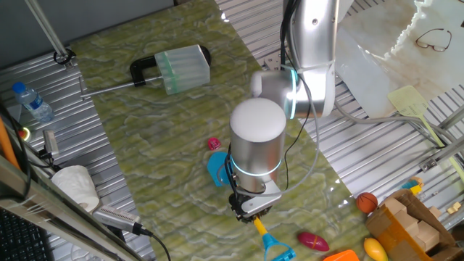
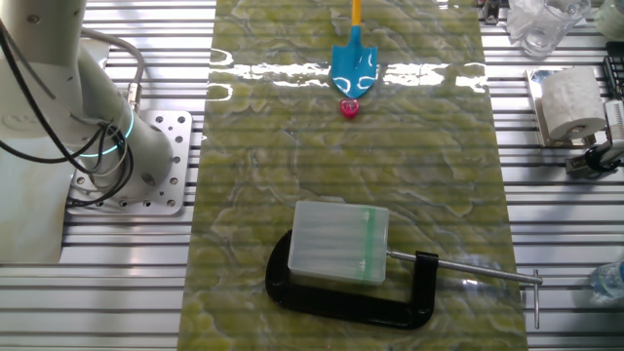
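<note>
A toy shovel lies on the green marbled mat. Its blue blade [image 2: 353, 71] and part of its yellow shaft [image 2: 357, 12] show in exterior view 2. Exterior view 1 shows its blue handle [image 1: 278, 250] beyond my gripper [image 1: 249, 214]. The arm points down over the shaft, hiding its middle and my fingertips, so whether the fingers are apart or closed on the shaft is not visible. Close to the blade tip sits a small pink object [image 2: 349, 108]. My gripper is outside exterior view 2.
A black clamp [image 2: 351, 310] and a translucent box [image 2: 331, 242] occupy the mat's far end. Near the handle are a dark pink toy [image 1: 313, 241], an orange item [image 1: 341, 256] and a cardboard box [image 1: 406, 228] of blocks. The mat's middle is mostly clear.
</note>
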